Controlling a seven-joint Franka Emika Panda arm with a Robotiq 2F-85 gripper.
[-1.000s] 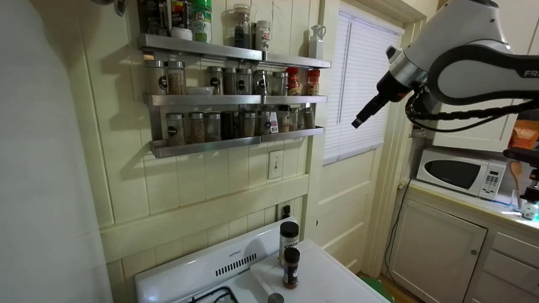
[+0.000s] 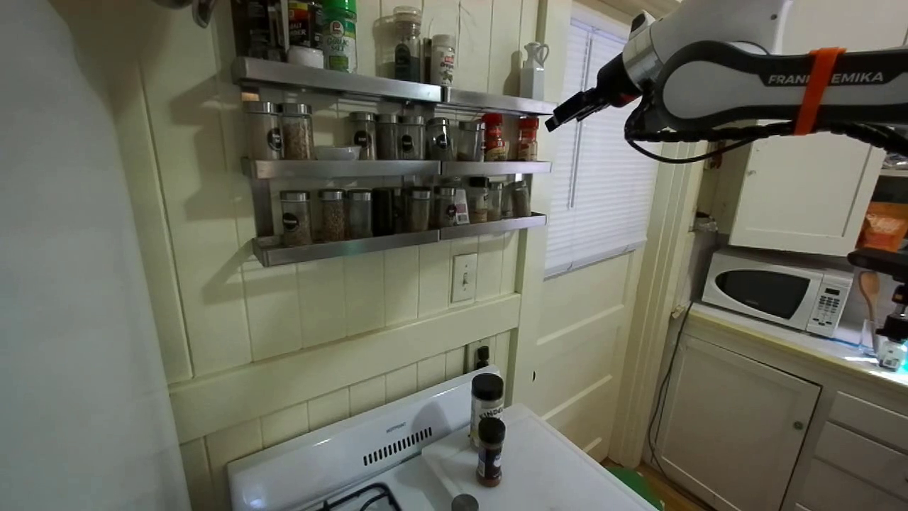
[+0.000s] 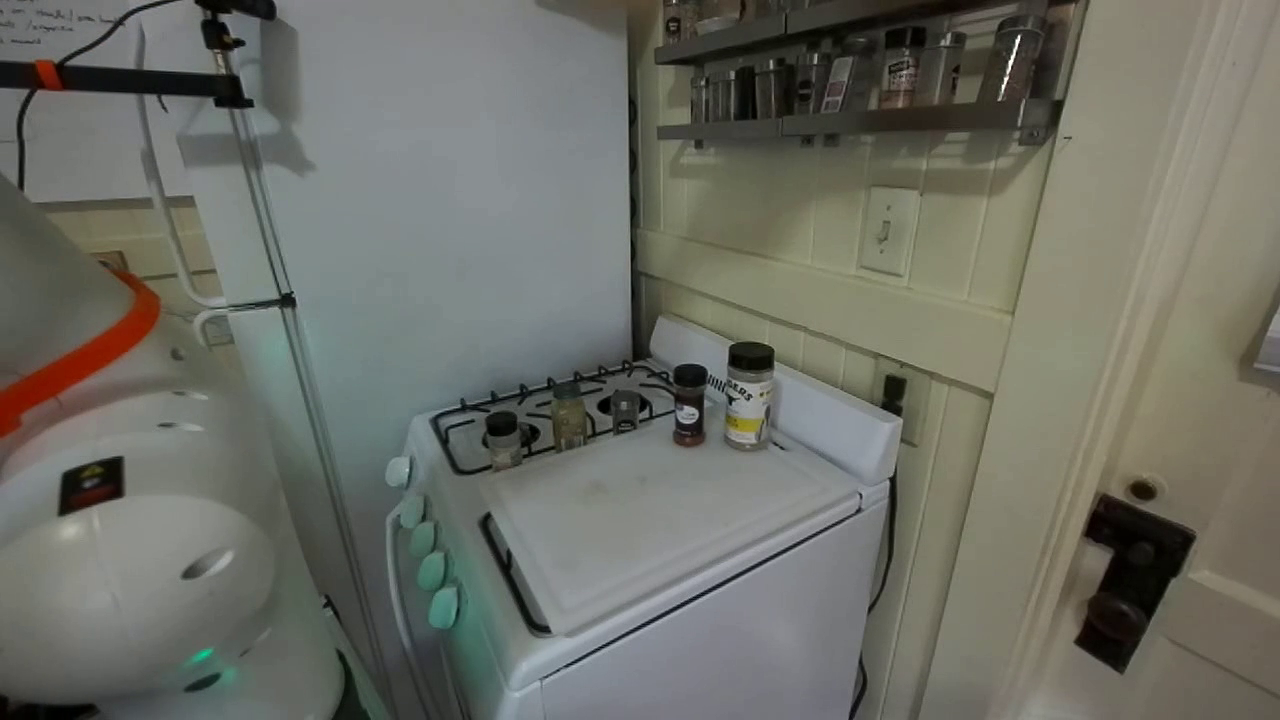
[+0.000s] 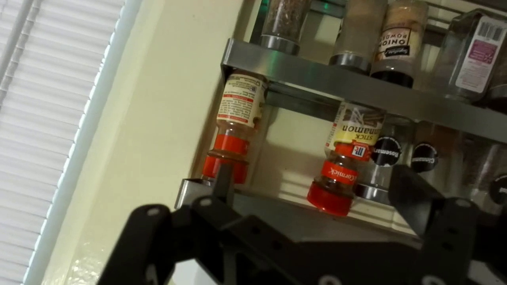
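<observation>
In exterior view 1 my gripper (image 2: 551, 124) is up in front of the right end of the spice shelves, with air around it. Its fingers stand wide apart in the wrist view, and nothing is between the two fingers. That view looks at the shelves upside down. A red-capped cinnamon stick jar (image 4: 349, 152) shows between the fingers, still on the middle shelf. Near the shelf's end stands another red-capped jar (image 4: 236, 121), its cap partly behind one finger. Neither jar is touched as far as I can see.
Glass spice jars crowd the lower shelf (image 2: 494, 226) and the rest of the middle shelf. A window blind (image 2: 596, 153) lies right of the racks. Below, the white stove (image 3: 672, 504) carries several bottles, including a large black-capped one (image 3: 750, 396).
In exterior view 1 the arm has moved left and upward, bringing the gripper from beside the window blind to the middle shelf's right end. The jars and bottles look unmoved.
</observation>
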